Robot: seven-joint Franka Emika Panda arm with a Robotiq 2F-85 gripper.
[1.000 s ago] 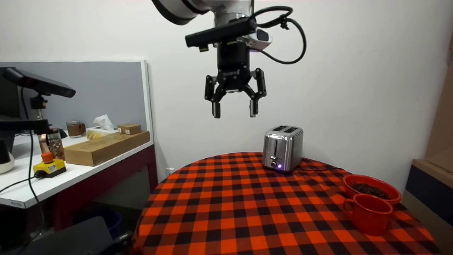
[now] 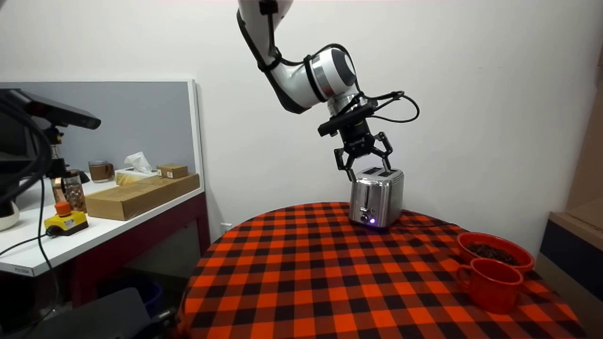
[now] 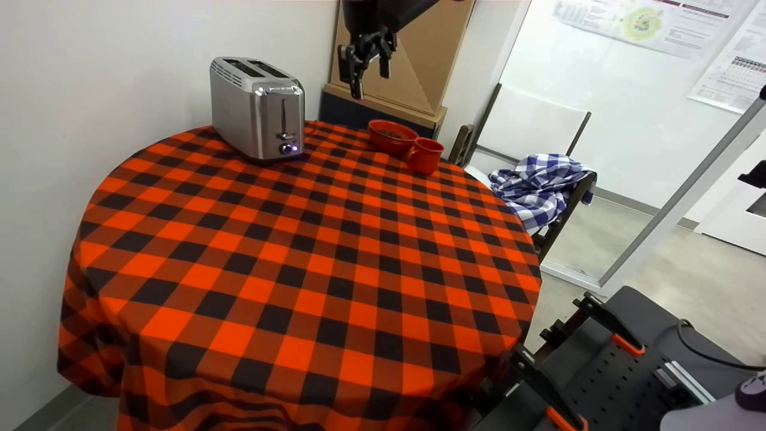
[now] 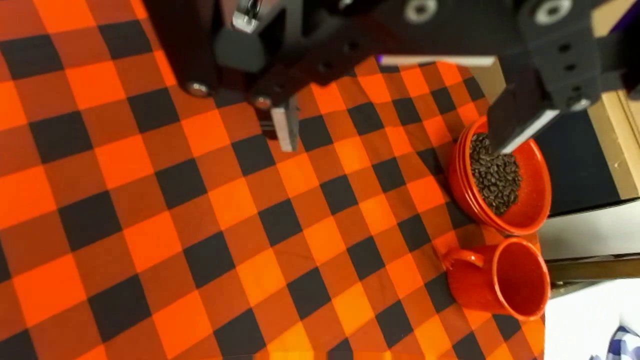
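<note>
My gripper (image 2: pixel 370 169) stands open, its two fingers (image 4: pixel 286 129) wide apart and tablecloth, bowl, mug and cardboard visible between and beyond them in the wrist view. A silver two-slot toaster (image 2: pixel 376 197) rests at the back of the table, a small light glowing on its front. The first exterior view has the fingertips overlapping the toaster's top; from the second, the gripper (image 3: pixel 370 79) hangs in the air to the right of the toaster (image 3: pixel 251 108), clear of it. A red bowl (image 4: pixel 535 192) of dark beans and a red mug (image 4: pixel 474 279) sit side by side near the table edge.
Red-and-black checked cloth (image 3: pixel 301 287) covers the round table, whose middle and front are clear. A cord (image 2: pixel 421 226) trails from the toaster. Behind the bowl stands brown cardboard (image 3: pixel 413 72). A wall runs close behind the toaster.
Toaster, bowl and mug have stayed put.
</note>
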